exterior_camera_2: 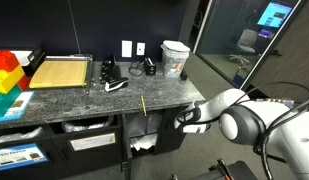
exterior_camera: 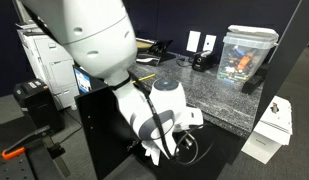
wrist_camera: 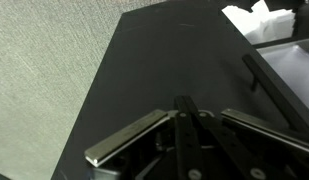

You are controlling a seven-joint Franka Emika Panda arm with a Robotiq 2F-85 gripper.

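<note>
In the wrist view, my gripper is shut, its dark fingertips together with nothing showing between them. Beyond them is a broad black panel (wrist_camera: 179,65), which looks like a cabinet door or drawer front, with a dark bar handle (wrist_camera: 256,72) near its right edge. At the upper right, white crumpled material (wrist_camera: 262,20) sits beside a pale, open compartment (wrist_camera: 294,65). Whether the fingertips touch the panel cannot be told. Exterior view 2 shows my arm (exterior_camera_2: 239,122) low beside the counter's front; the fingertips are not distinct there.
Grey carpet (wrist_camera: 44,70) lies left of the panel. Above the cabinets runs a dark stone counter (exterior_camera_2: 69,103), bearing a clear lidded tub (exterior_camera_2: 175,58), a wooden board (exterior_camera_2: 60,73) and a yellow stick (exterior_camera_2: 144,104). A white bin (exterior_camera: 270,130) stands on the floor.
</note>
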